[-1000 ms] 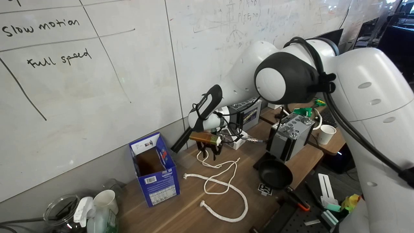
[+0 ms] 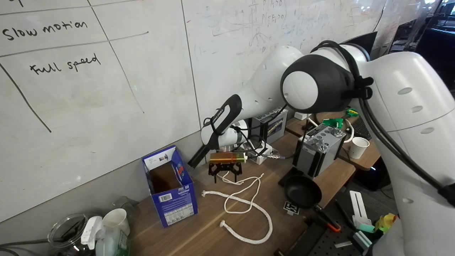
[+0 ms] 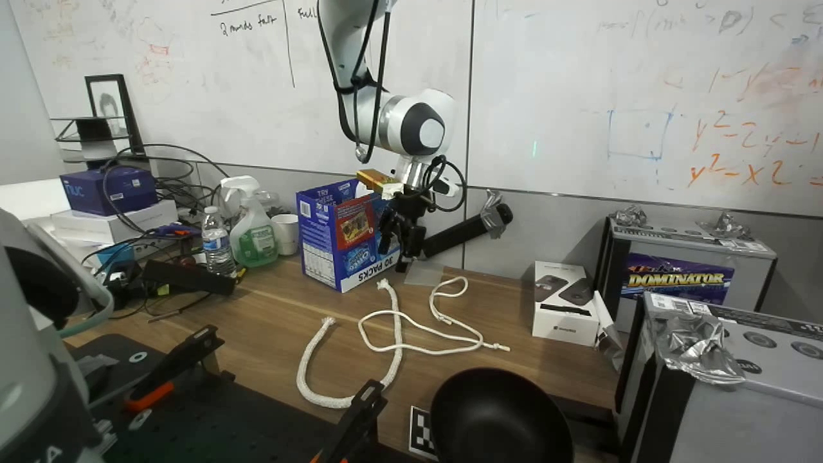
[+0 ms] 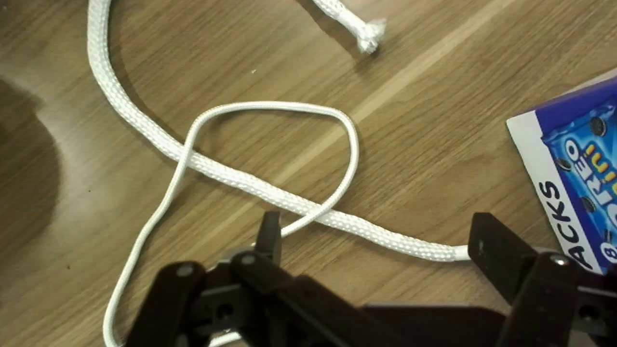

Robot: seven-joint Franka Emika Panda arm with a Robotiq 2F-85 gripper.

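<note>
On the wooden table lies a thick white rope, bent in a curve. A thinner white cord loops across it. The wrist view shows the thick rope running toward the right finger, while the thin cord passes over it and partly behind the left finger. My gripper hangs above the table near the back, to the right of the blue box. Its fingers stand wide apart in the wrist view, where the gripper is open, with table and rope seen below the gap. Nothing is held.
A blue open-topped Oreo box stands close beside the gripper. A black pan sits toward the front, and a white phone box with large batteries stands at the right. A spray bottle is at the left.
My gripper has shifted slightly left in exterior view 1, toward the blue box, and its wrist has turned. The rope, cord and box look unmoved.
</note>
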